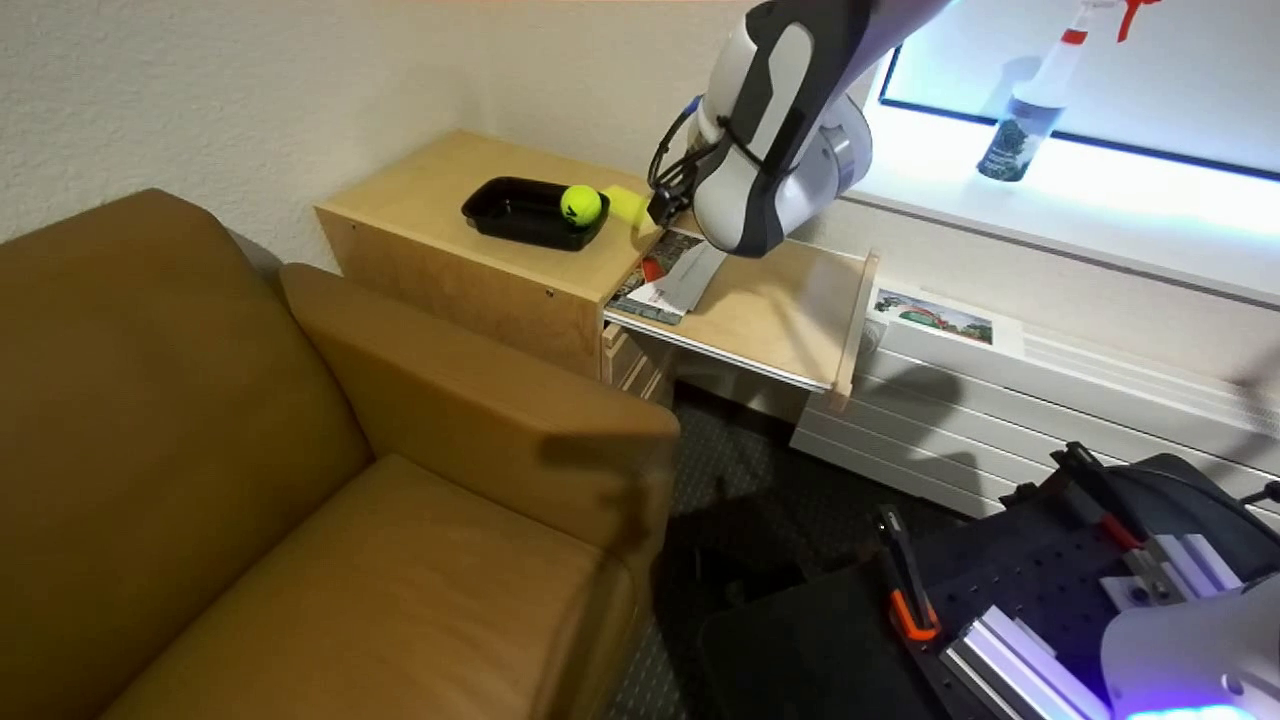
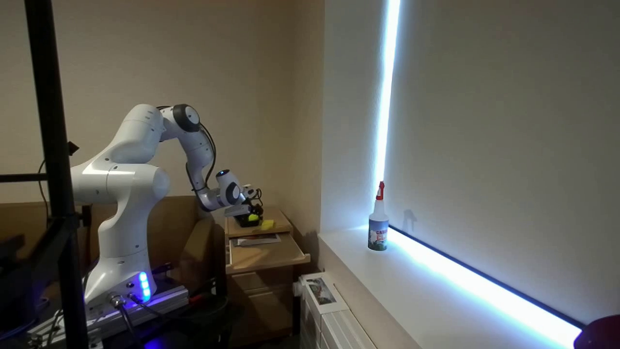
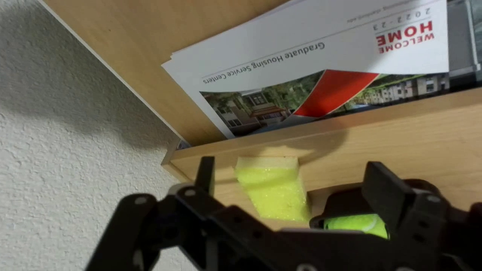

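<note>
In the wrist view my gripper is open, its two dark fingers wide apart with nothing between their tips. Beyond them, on the wooden cabinet top, lies a yellow sponge-like block (image 3: pixel 275 189), which appears in the gap between the fingers but apart from them. A yellow-green tennis ball (image 3: pixel 357 223) rests in the black tray (image 3: pixel 336 201), partly covered by the right finger. From the first outside camera, the ball (image 1: pixel 581 205) sits at the right end of the tray (image 1: pixel 504 228), and the yellow block (image 1: pixel 626 204) is just right of it, close to my gripper.
An open drawer (image 1: pixel 792 300) extends from the cabinet (image 1: pixel 480 150), holding printed papers (image 1: pixel 678 282). A textured wall (image 3: pixel 67 180) stands close on the wrist view's left. The couch (image 1: pixel 468 384) borders the cabinet; a spray bottle (image 1: pixel 1026 126) stands on the windowsill.
</note>
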